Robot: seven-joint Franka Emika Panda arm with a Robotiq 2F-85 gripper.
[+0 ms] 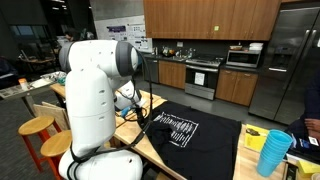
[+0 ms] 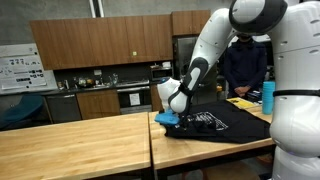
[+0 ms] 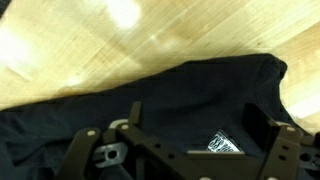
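A black cloth (image 1: 205, 139) with pale markings lies spread on the wooden table. It also shows dark beneath the white arm in the second exterior view, as the black cloth (image 2: 232, 121). In the wrist view, an edge of the black cloth (image 3: 190, 88) runs across the frame, with a rounded corner toward the right and bare wood beyond. My gripper is open above this cloth edge, its two fingers well apart and nothing seen between them but cloth. The exterior views show the gripper (image 2: 172, 117) pointing down, low over the near-left part of the cloth.
A stack of blue cups (image 1: 273, 153) stands beyond the cloth's right side. Close to it lie a yellow item (image 1: 256, 137) and other small objects. Wooden stools (image 1: 37, 125) stand left of the table. A long stretch of bare tabletop (image 2: 75, 145) is clear.
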